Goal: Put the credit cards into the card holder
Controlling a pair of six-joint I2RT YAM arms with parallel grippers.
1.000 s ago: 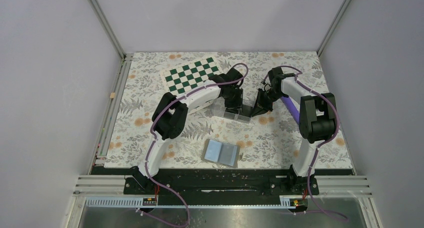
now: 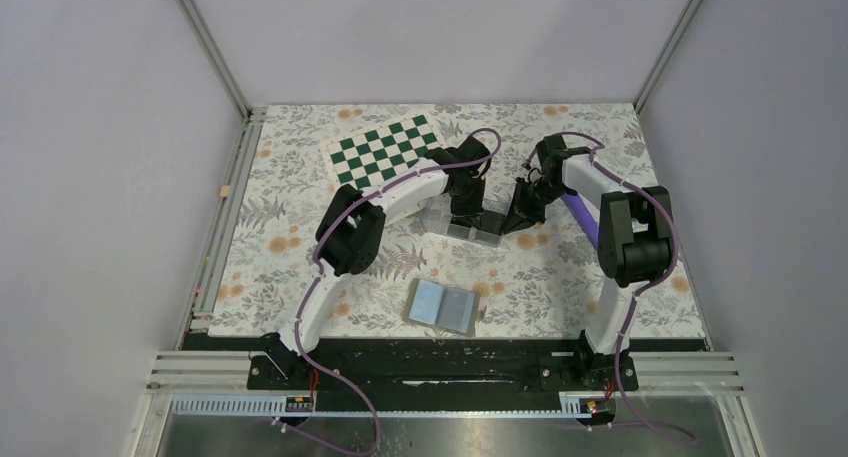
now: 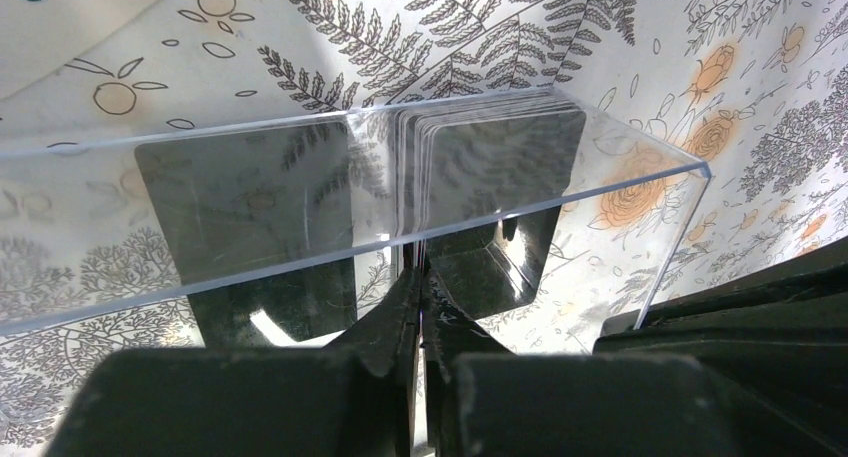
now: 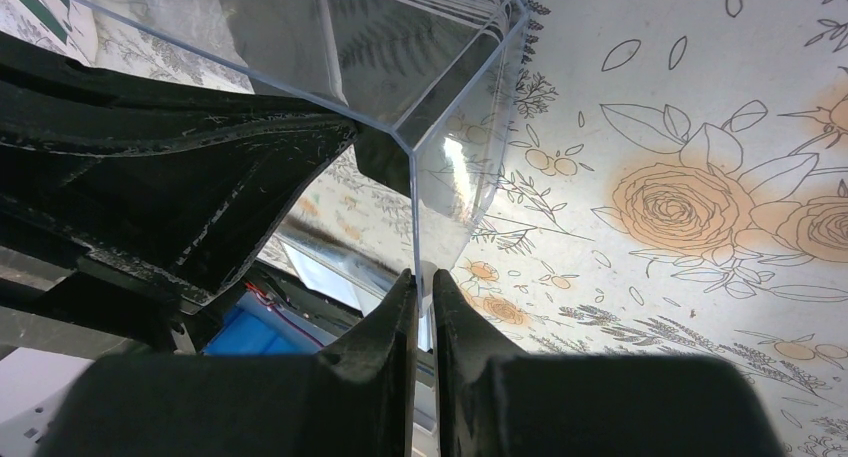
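A clear box (image 3: 480,223) holds dark cards in two groups: a left card (image 3: 250,207) and a right stack (image 3: 500,167) of several. My left gripper is shut, its tips at the left edge of the right stack; no card shows clearly between them. At the box's right end, my right gripper has its fingertips close together around the clear corner wall. Whether they press on it cannot be told. In the top view, a flat grey-edged piece with two pale blue panels (image 2: 427,301) lies in front; I cannot tell whether it is a card holder.
Behind the left arm lies a green-and-white checkered board (image 2: 385,152). A purple strip (image 2: 581,219) lies beside the right arm. The patterned table (image 2: 270,277) is clear at the left and between the clear box and the pale blue panels.
The left arm has shifted slightly right and its gripper a little with it. The right arm, the box and the pale blue panels stay where they were.
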